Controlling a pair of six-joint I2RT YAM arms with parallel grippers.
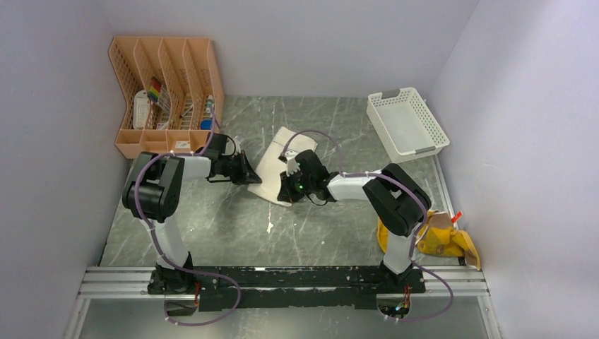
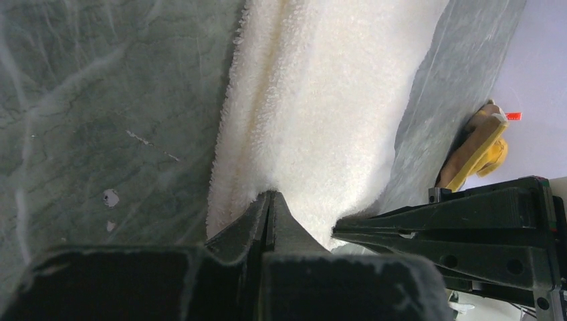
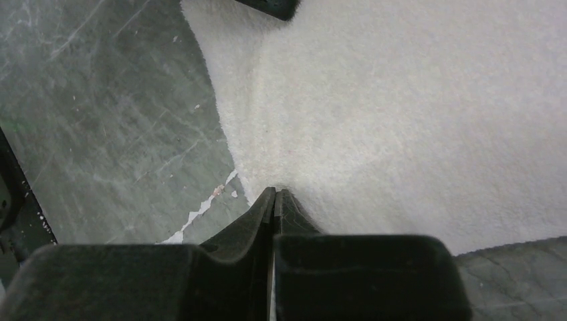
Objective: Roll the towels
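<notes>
A folded white towel (image 1: 271, 164) lies at a slant in the middle of the table. Its near end is under both of my grippers. At the left near corner, my left gripper (image 1: 256, 179) is shut on the towel; in the left wrist view its fingertips meet at the folded layers of the towel (image 2: 334, 120). My right gripper (image 1: 285, 200) is shut at the near edge, its tips touching the towel (image 3: 401, 120) close to a corner. Nothing clear shows between the right fingers, and the tips partly hide the cloth there.
A tan divided rack (image 1: 169, 145) with small items stands at the back left. A white basket (image 1: 417, 154) sits empty at the back right. A yellow-brown cloth (image 1: 443, 242) lies at the right edge. The table front is clear.
</notes>
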